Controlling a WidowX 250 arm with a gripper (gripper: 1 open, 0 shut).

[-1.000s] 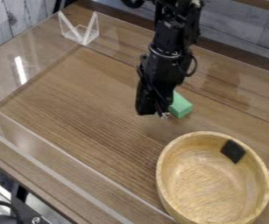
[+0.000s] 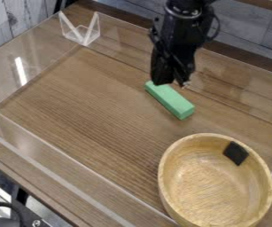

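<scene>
My gripper is at the top centre of the camera view, dark and pointing down, raised just behind a green block. It looks shut, with nothing visible between its fingers. The green block lies flat and diagonal on the wooden table, apart from the gripper as seen here.
A large round tan bowl fills the lower right, with a small black rectangular piece at its rim. A clear V-shaped plastic piece stands at the back left. The left and middle of the table are mostly clear.
My gripper has moved up and back from over the middle of the table, uncovering the green block, which now appears whole in view.
</scene>
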